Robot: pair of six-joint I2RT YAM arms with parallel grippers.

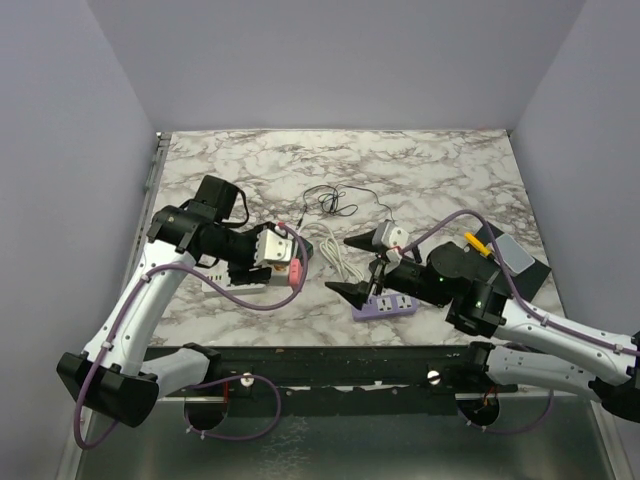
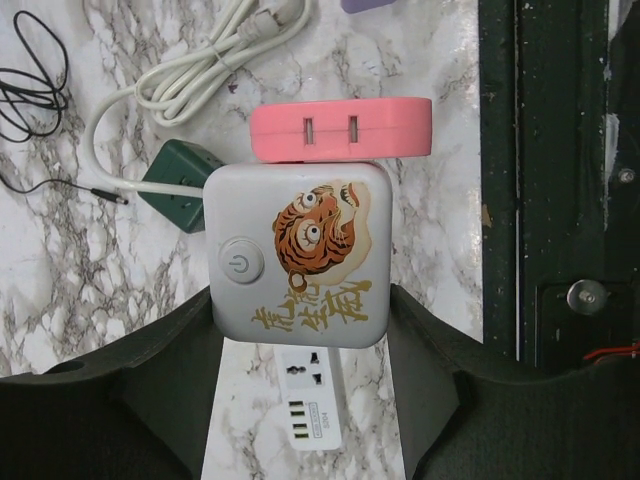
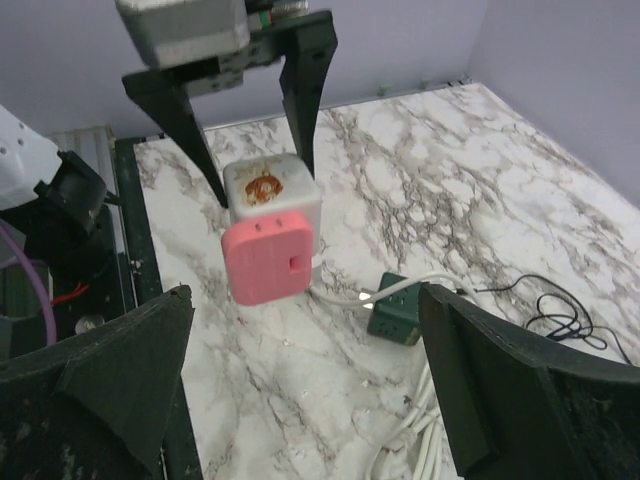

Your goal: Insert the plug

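My left gripper is shut on a white cube socket printed with a tiger face and a power button. A pink plug block sits against one side of the cube; its prongs are hidden. In the top view the pink block is at the right end of the left gripper, facing the right arm. Apart from it, to its right, my right gripper stands open and empty. From the right wrist view, the pink block and cube appear ahead, beyond the open fingers.
A white power strip lies below the left gripper, a purple one under the right. A green adapter, a bundled white cable and a thin black cord lie on the marble table. Its far half is mostly clear.
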